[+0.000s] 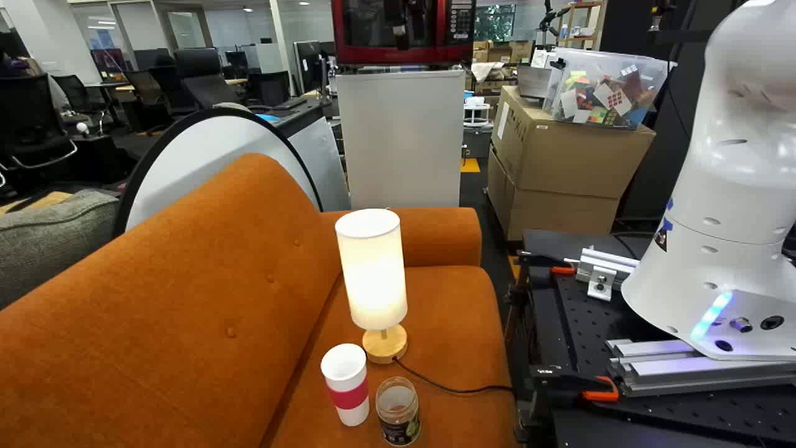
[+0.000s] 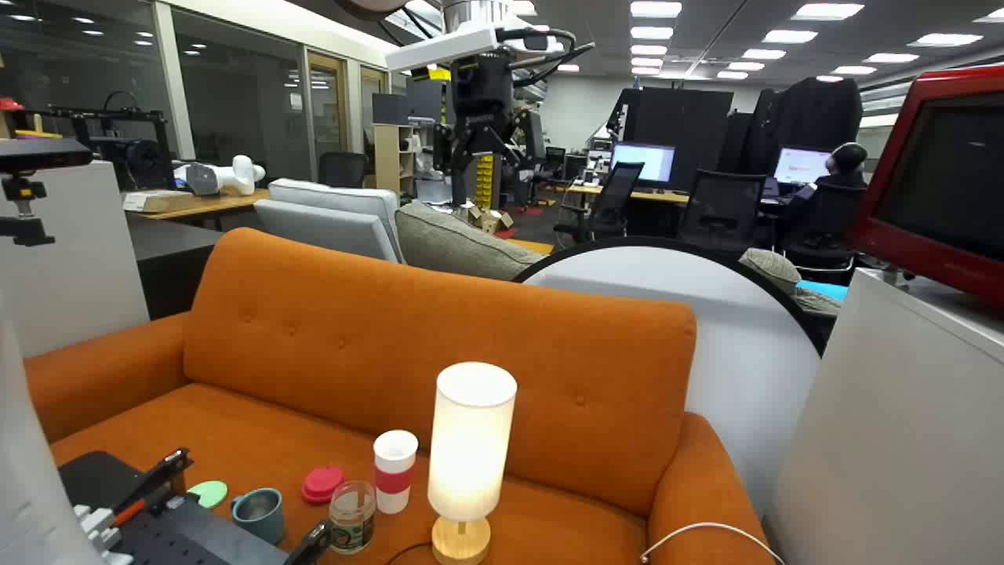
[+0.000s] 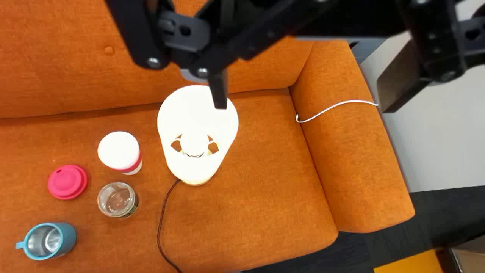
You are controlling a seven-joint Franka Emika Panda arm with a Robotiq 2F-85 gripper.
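My gripper is open and empty, its two fingers spread wide in the wrist view. Exterior view 2 has the gripper (image 2: 485, 174) high over the sofa, pointing down. A lit lamp (image 1: 370, 269) with a white shade and round wooden base stands upright on the orange seat. Beside it are a white cup (image 2: 394, 468) with a red band and an uncapped glass jar (image 3: 117, 200). A pink-red lid (image 3: 68, 182) and a teal mug (image 3: 49, 240) lie farther left in the wrist view. The green lid (image 2: 209, 493) shows only in exterior view 2.
The lamp's dark cord (image 3: 162, 222) runs across the seat to its front edge. A white cable (image 3: 336, 106) lies over the sofa's armrest (image 3: 363, 159). Bare seat lies between lamp and armrest. A red microwave (image 2: 941, 188) tops the white cabinet beside the sofa.
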